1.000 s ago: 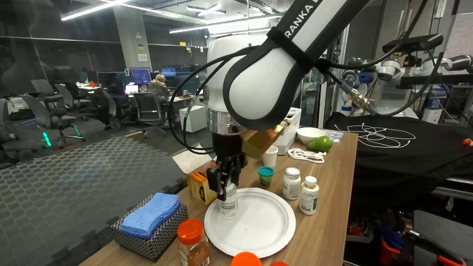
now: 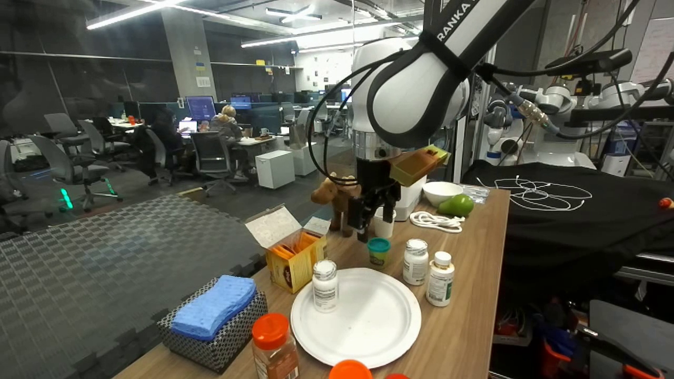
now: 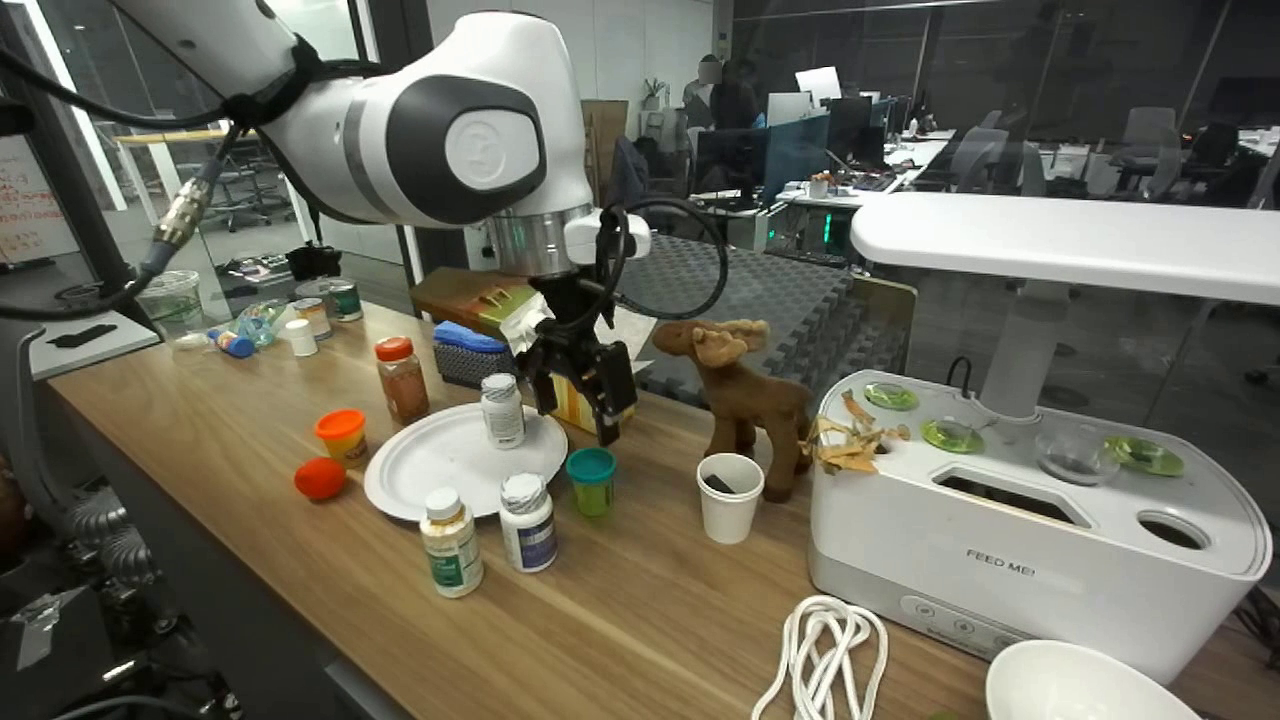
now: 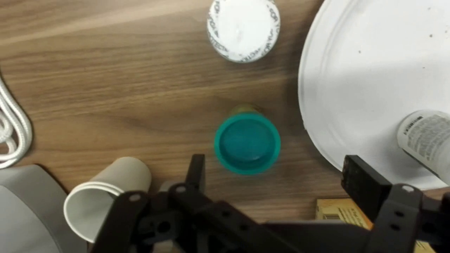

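Note:
My gripper hangs open above the table, nothing between its fingers. In the wrist view a small tub with a teal lid point(image 4: 247, 143) lies below and slightly ahead of the gap; the same teal-lidded tub point(image 3: 590, 481) stands upright near the plate's edge. On the white plate point(image 2: 373, 328) stands a white bottle point(image 2: 325, 287), at the side near the tea box. Two more white bottles, one with a printed seal around its white cap and one with a plain white cap point(image 2: 440, 280), stand on the table beside the plate.
Close to the gripper are a white paper cup point(image 3: 728, 498), a brown toy moose point(image 3: 756, 402) and an open yellow box point(image 2: 297, 256). A white planter point(image 3: 1032, 528) and coiled white cord point(image 3: 825, 660) occupy one end. An orange-lidded jar point(image 2: 275, 347) stands beyond the plate.
The arm has risen and moved from the bottle on the plate toward the teal-lidded tub and paper cup. That bottle is left standing on the plate, clear of the gripper.

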